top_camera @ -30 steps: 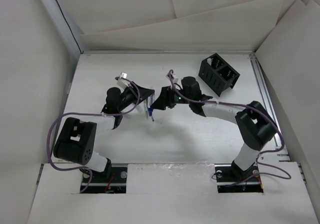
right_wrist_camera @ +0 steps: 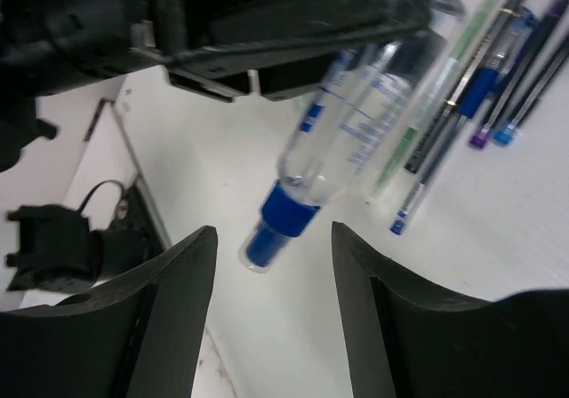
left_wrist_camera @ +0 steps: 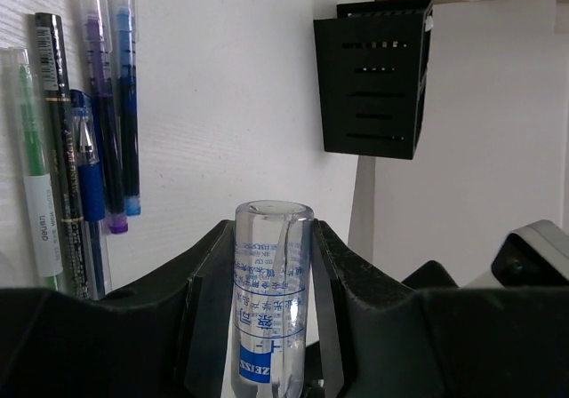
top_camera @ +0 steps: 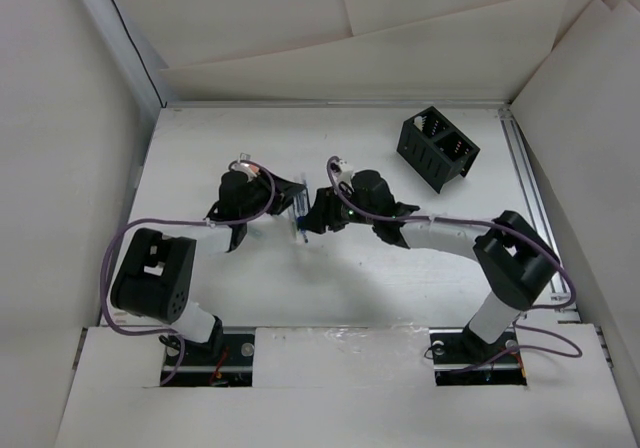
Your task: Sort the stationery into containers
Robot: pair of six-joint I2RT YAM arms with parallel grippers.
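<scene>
My left gripper is shut on a clear plastic tube with a blue band (right_wrist_camera: 289, 211), held above several pens. In the left wrist view a green pen (left_wrist_camera: 40, 202), a black pen (left_wrist_camera: 58, 114) and purple (left_wrist_camera: 107, 140) and blue pens (left_wrist_camera: 129, 123) lie side by side. My right gripper is part open, facing the tube's blue end, which sits between and beyond its fingertips. The black divided container (top_camera: 438, 148) stands at the back right of the table.
The white table (top_camera: 380, 278) is clear in front and around the container. Raised white panels line the back and sides.
Both arms have shifted slightly toward the front of the table, with the grippers staying close together around the middle.
</scene>
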